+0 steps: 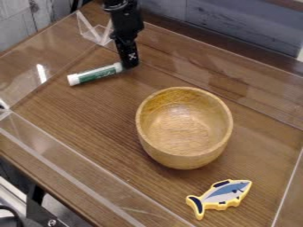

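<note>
My black gripper (128, 58) hangs at the top, its tip low over the table at the right end of a white tube with green label (95, 74), which lies at a slant. Whether its fingers hold the tube or anything else is hard to tell at this size. A large tan bowl (183, 126) stands right of centre. A yellow-edged fish-shaped piece (219, 195) with blue and white lies at the bottom right.
The wooden table (77, 137) is otherwise clear on the left and at the right side. A grey-blue raised edge runs along the back right.
</note>
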